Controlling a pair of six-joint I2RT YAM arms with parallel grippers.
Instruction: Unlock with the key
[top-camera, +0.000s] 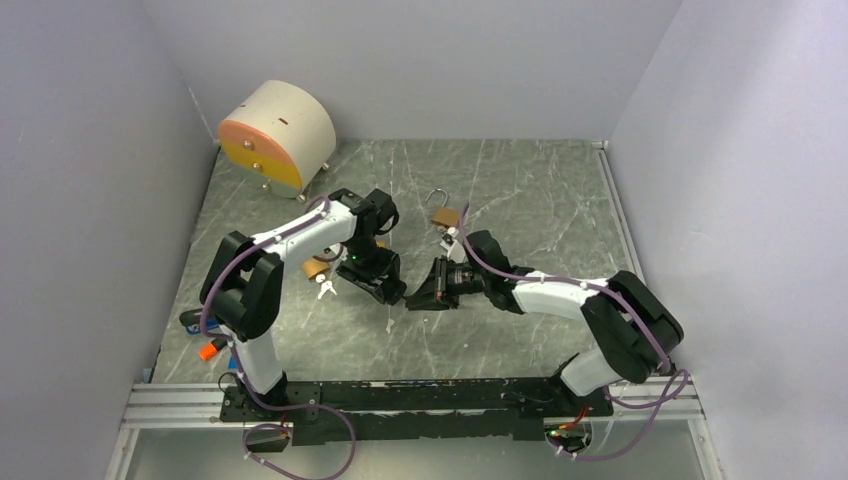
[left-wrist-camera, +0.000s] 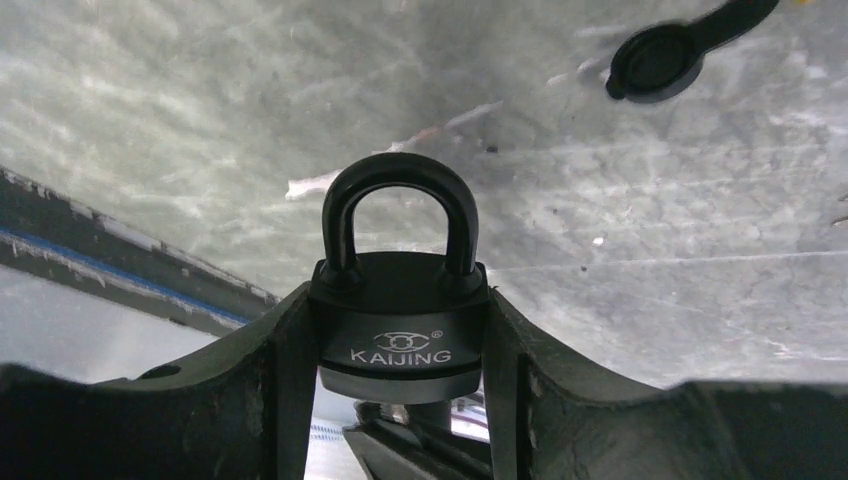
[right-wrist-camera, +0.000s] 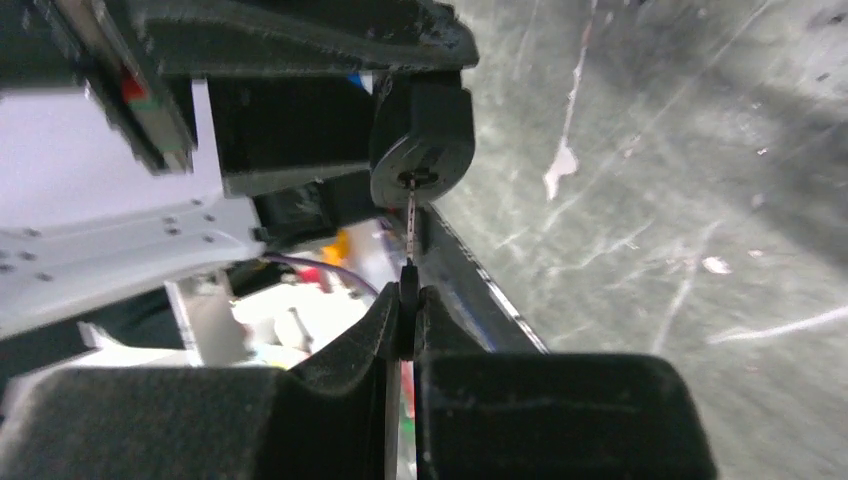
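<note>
In the left wrist view a black KAIJING padlock (left-wrist-camera: 398, 320), shackle up and closed, is held by my left gripper, shut on it. In the right wrist view my right gripper is shut on a key (right-wrist-camera: 408, 280); its blade meets the keyway on the end of the padlock (right-wrist-camera: 425, 130), and how deep it sits I cannot tell exactly, though much of the blade shows. In the top view the two grippers face each other above the middle of the marble table (top-camera: 530, 190).
A striped drum-shaped box (top-camera: 280, 130) stands at back left. A brass padlock (top-camera: 445, 216) with shackle lies behind the grippers. Loose keys (top-camera: 326, 286), a brown object (top-camera: 315, 267) and tools (top-camera: 210, 350) lie at left. Back right is clear.
</note>
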